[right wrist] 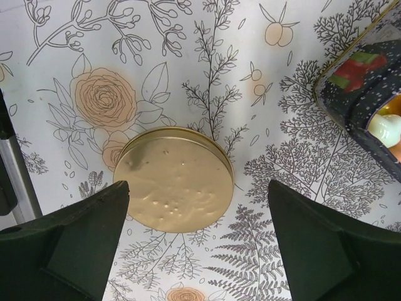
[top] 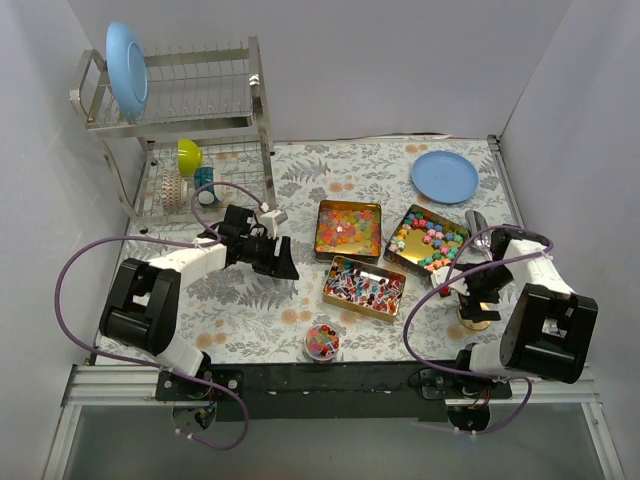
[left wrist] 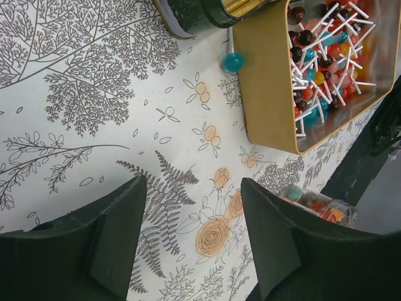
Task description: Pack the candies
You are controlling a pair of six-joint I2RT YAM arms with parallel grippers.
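Observation:
In the top view, a tin of lollipops (top: 364, 287) stands mid-table, with a tin of orange and yellow candies (top: 348, 229) and a tin of colourful wrapped candies (top: 428, 238) behind it. At the front edge is a clear jar of candies (top: 322, 342). My left gripper is part open over bare cloth, nothing between its fingers; one loose lollipop (left wrist: 232, 61) lies against the tin wall. My right gripper stands open above a round gold lid (right wrist: 175, 188), which lies flat between and beyond its fingers; neither finger visibly grips it.
A blue plate (top: 445, 177) lies at the back right. On the left stands a metal dish rack (top: 256, 100) with a plate, a bowl and cups. A silver utensil (top: 476, 222) is beside the right arm. Patterned cloth is clear on the left front.

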